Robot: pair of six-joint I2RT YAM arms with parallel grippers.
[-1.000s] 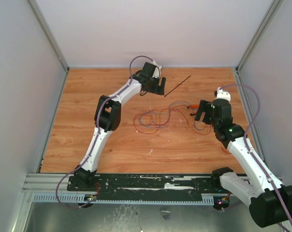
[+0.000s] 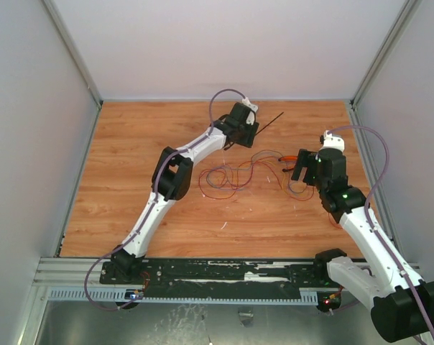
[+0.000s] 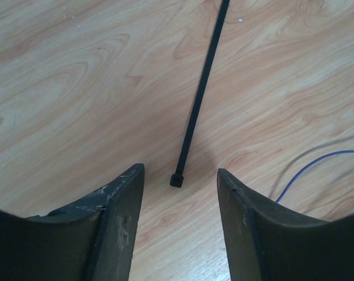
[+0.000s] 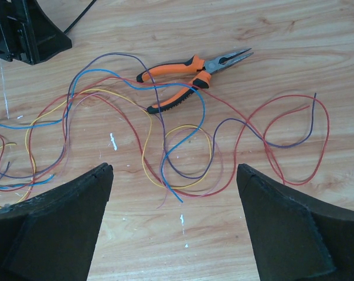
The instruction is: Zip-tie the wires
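A black zip tie (image 3: 196, 105) lies on the wooden table, with its square head (image 3: 177, 180) between the parted fingers of my left gripper, which is part open and holds nothing visible. In the top view that gripper (image 2: 247, 138) hovers over the tie's lower end. My right gripper stands open above tangled red, yellow, blue and purple wires (image 4: 143, 143), nothing between its fingers.
Orange-handled pliers (image 4: 177, 70) lie beside the wires on the right side. The left and front of the table (image 2: 131, 223) are clear. Walls surround the table at the back and sides.
My left gripper has moved right and slightly toward the front, coming over the zip tie's end. The right arm has barely moved.
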